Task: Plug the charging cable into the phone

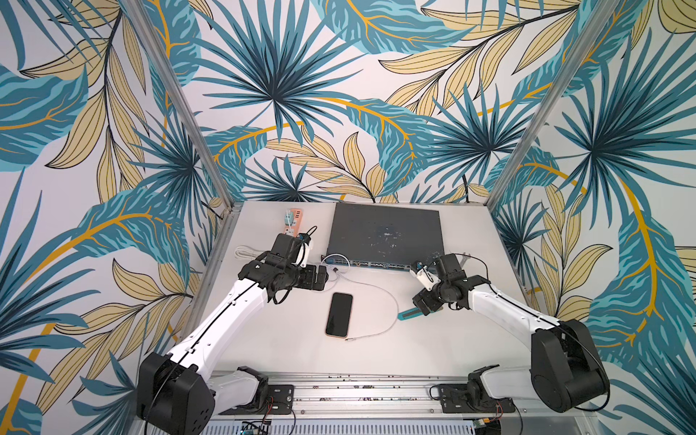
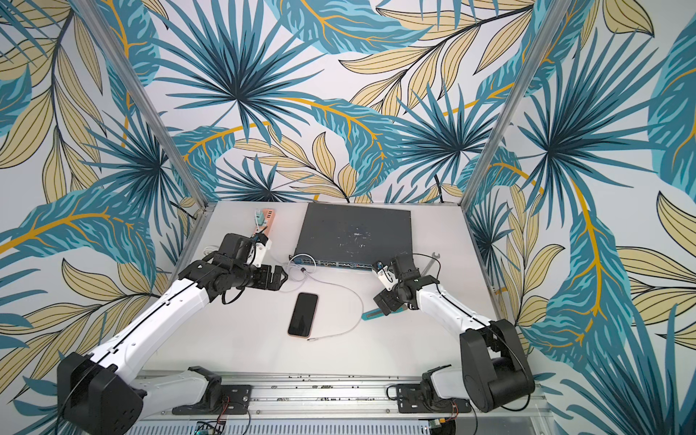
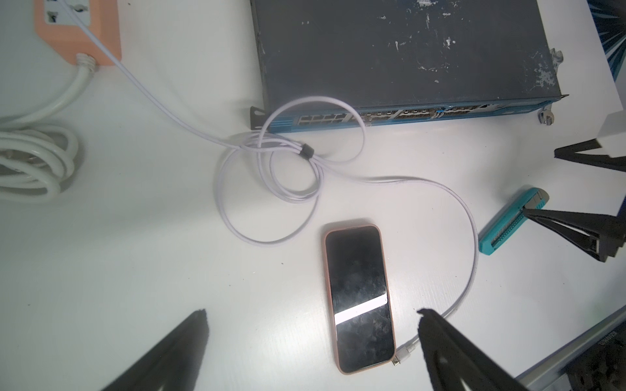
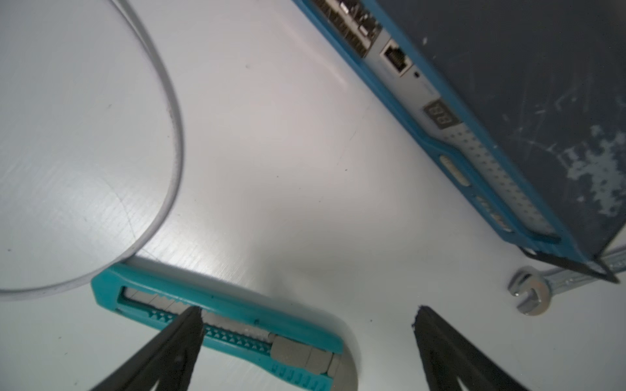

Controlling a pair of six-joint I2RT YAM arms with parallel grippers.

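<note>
The black phone (image 3: 359, 286) lies screen up near the table's middle. A white charging cable (image 3: 470, 241) loops beside it; its connector (image 3: 404, 352) rests by the phone's lower right corner, not visibly inserted. The cable's coil (image 3: 287, 195) lies above the phone. My left gripper is open, hovering over the left-middle of the table with nothing held. My right gripper is open too, above a teal box cutter (image 4: 215, 312), right of the cable, holding nothing visible.
A dark rack unit (image 1: 384, 232) fills the back middle. A peach power strip (image 3: 104, 36) and coiled cord (image 3: 36, 163) are at the back left; a wrench (image 4: 531, 290) lies at the right. The front left is clear.
</note>
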